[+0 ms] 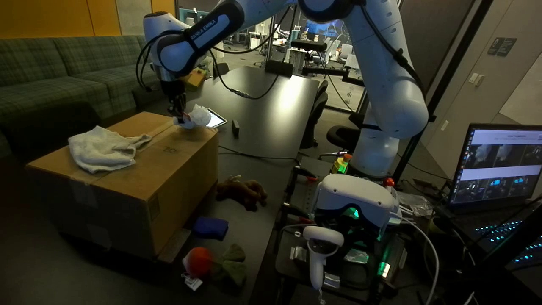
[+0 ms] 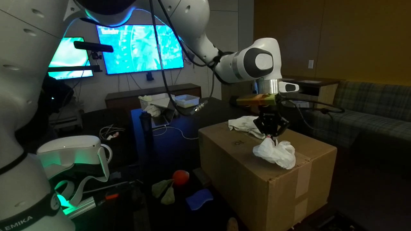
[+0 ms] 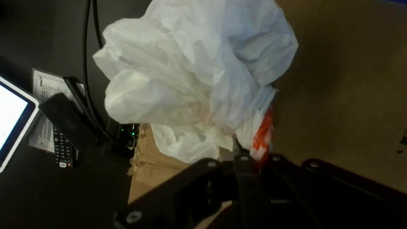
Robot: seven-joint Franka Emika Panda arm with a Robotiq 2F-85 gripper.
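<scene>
A crumpled white plastic bag (image 3: pixel 198 65) with a red-printed end fills much of the wrist view. My gripper is shut on that red-and-white end, and the rest of the bag puffs out beyond the fingers. From outside, the gripper (image 2: pixel 272 139) points down over the cardboard box (image 2: pixel 235 169), close above its top near one end. The bag (image 2: pixel 275 152) hangs low at the box's top edge; whether it touches the cardboard I cannot tell. In the first exterior view the bag (image 1: pixel 199 116) sits at the box's far corner, beside the tablet.
A white towel (image 1: pixel 104 147) lies on the box's near part. On the dark table (image 1: pixel 254 127) are a tablet (image 1: pixel 216 119), a brown plush toy (image 1: pixel 242 192), a blue cloth item (image 1: pixel 210 228) and a red-and-green plush (image 1: pixel 199 262). A remote (image 3: pixel 63 147) lies near the tablet.
</scene>
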